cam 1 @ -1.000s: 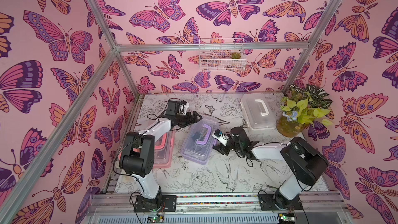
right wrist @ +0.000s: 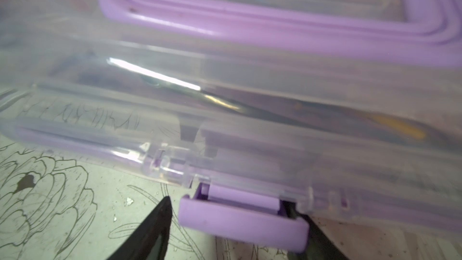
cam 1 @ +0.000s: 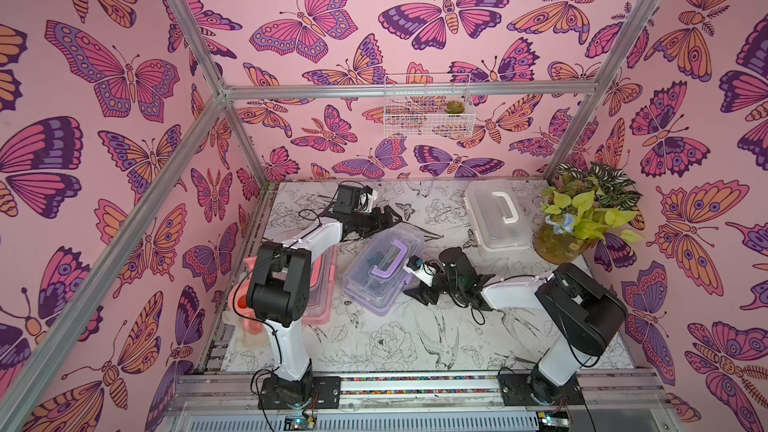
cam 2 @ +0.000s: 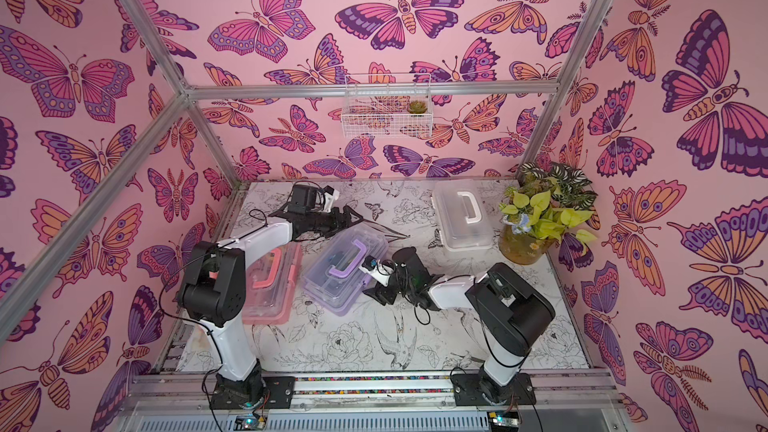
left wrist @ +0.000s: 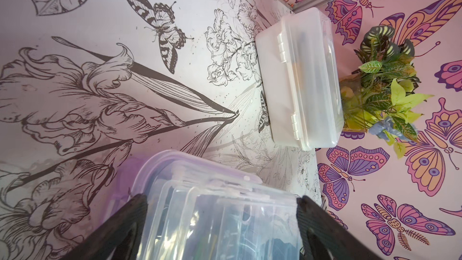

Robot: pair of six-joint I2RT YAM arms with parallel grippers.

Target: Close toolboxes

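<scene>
The purple toolbox (cam 1: 384,270) sits slantwise mid-table, lid down, its purple handle (right wrist: 269,36) on top. From its right long edge a purple latch (right wrist: 243,224) juts outward. My right gripper has one finger at each end of that latch; the right finger overlaps it, and a small gap shows at the left one. At the box's far end my left gripper is open, box corner between its spread fingers. The pink toolbox (cam 2: 272,292) lies at the left, partly behind my left arm. At the back right stands a clear toolbox (cam 1: 500,222), lid down.
A leafy plant in a glass pot (cam 1: 560,244) stands right of the clear toolbox. A wire basket (cam 1: 428,124) hangs on the back wall. Bare table lies in front of the purple toolbox and between it and the clear one.
The purple toolbox has turned a little, its near end shifting left. My left gripper has moved right and slightly back, over the box's far end; my right gripper has moved slightly left.
</scene>
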